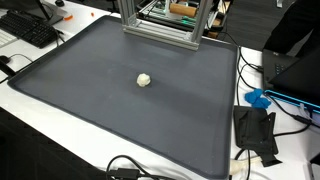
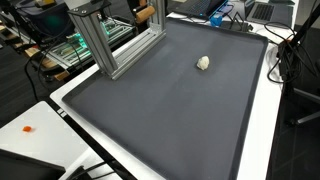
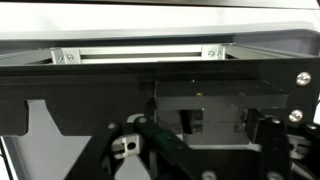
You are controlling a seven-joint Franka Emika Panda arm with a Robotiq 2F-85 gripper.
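A small cream-white, crumpled-looking lump (image 1: pixel 144 80) lies alone on the dark grey mat (image 1: pixel 90 75). In exterior view 2 the same lump (image 2: pixel 203 62) sits toward the far right part of the mat. My gripper shows only in the wrist view, as dark parts along the bottom. A dark, glossy block (image 3: pixel 215 102) lies in front of it, and the view is too dark to tell whether the fingers touch it. Neither exterior view shows the gripper.
A silver metal frame (image 1: pixel 160 36) stands at the mat's back edge, with an orange-brown cylinder (image 1: pixel 183 10) behind it. A keyboard (image 1: pixel 28 29) is at the left; a blue crumpled item (image 1: pixel 257 99) and black cloth (image 1: pixel 256 132) are at the right. Most of the mat is bare.
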